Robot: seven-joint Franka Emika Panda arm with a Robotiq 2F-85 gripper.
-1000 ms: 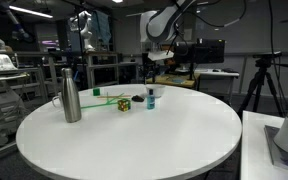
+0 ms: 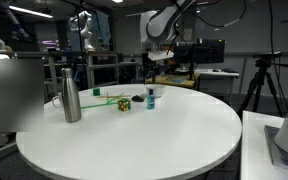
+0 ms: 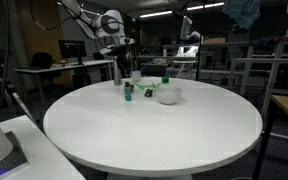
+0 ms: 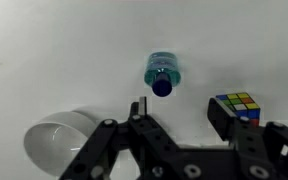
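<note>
In the wrist view my gripper is open, its two dark fingers apart with only white tabletop between the tips. Just beyond them is a small blue-labelled bottle (image 4: pixel 162 68) with a dark blue cap, nearer the left finger. A multicoloured puzzle cube (image 4: pixel 242 106) lies by the right finger, partly covered by it. The white bowl (image 4: pixel 56 145) is at lower left. From outside, the bottle (image 2: pixel 151 99) stands upright on the table, with the cube (image 2: pixel 124 105) to its left.
A steel thermos (image 2: pixel 71 98) stands at the table's left side. Green items and a dark object (image 2: pixel 138 98) lie behind the cube. The front of the round white table (image 2: pixel 154 145) is clear. Robot arms and lab equipment stand in the background.
A large plain grey shape now covers the left edge of exterior view 1, absent about a second ago. The objects on the table have not moved.
</note>
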